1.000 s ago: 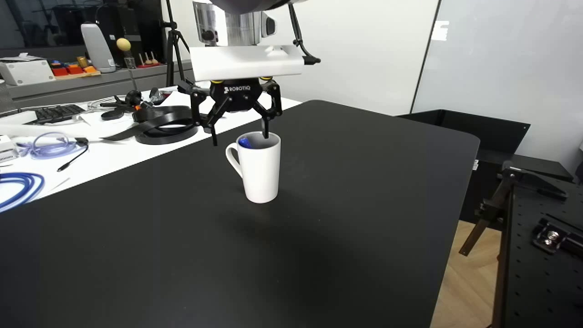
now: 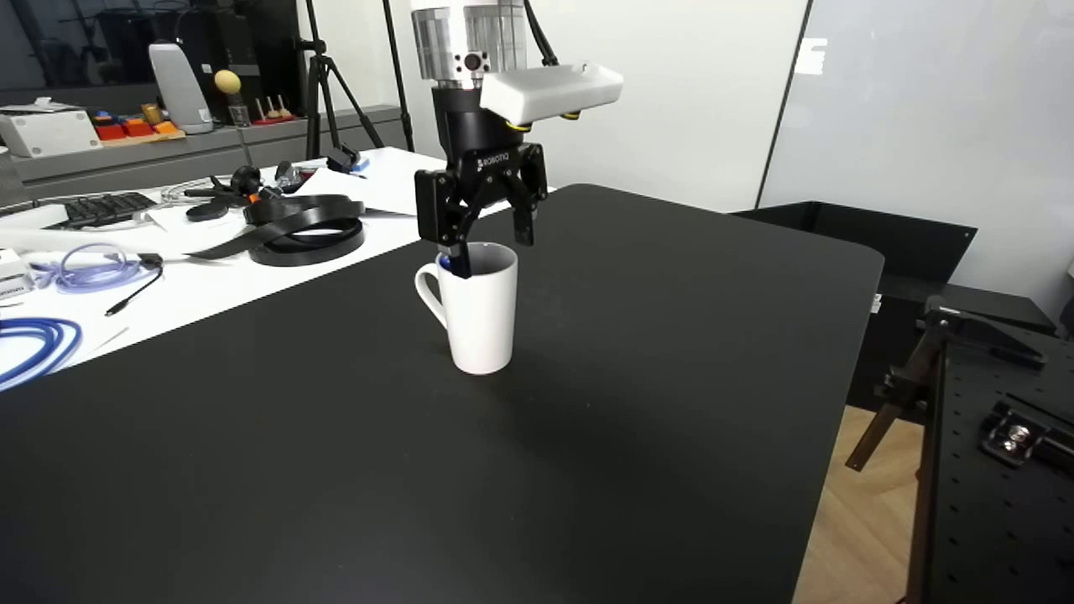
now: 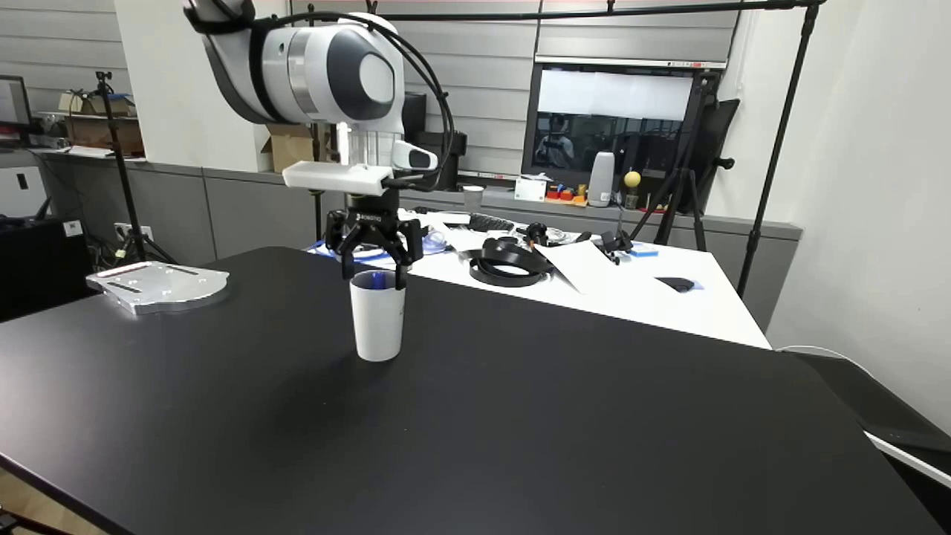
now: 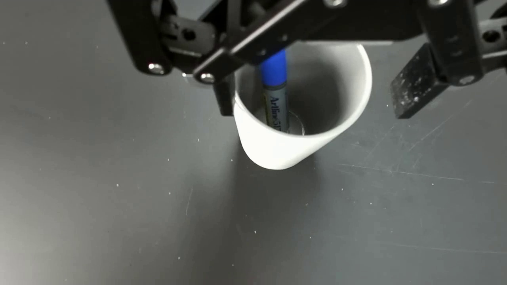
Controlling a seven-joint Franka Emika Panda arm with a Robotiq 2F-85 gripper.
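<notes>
A white mug [image 2: 481, 322] stands upright on the black table, its handle [image 2: 430, 295] toward the left in exterior view 1. Inside it a marker with a blue cap [image 4: 274, 68] leans against the wall; black linkage hides the cap's upper end in the wrist view. Directly over the mug's mouth, my gripper [image 3: 374, 272] is open and holds nothing. In the wrist view one finger [image 4: 224, 97] overlaps the rim on the marker's side, and the other finger [image 4: 414, 84] lies outside the opposite rim. Whether a finger touches the mug I cannot tell.
Bare black tabletop [image 2: 644, 423] surrounds the mug. A silver, flat plate [image 3: 160, 285] lies at the table's left edge in exterior view 2. Behind, a white table [image 3: 651, 303] carries cables, a black tape roll [image 3: 508, 264] and other clutter.
My gripper has turned about its vertical axis and shifted right in exterior view 1, settling more squarely over the mug. It stays open. The mug has not moved.
</notes>
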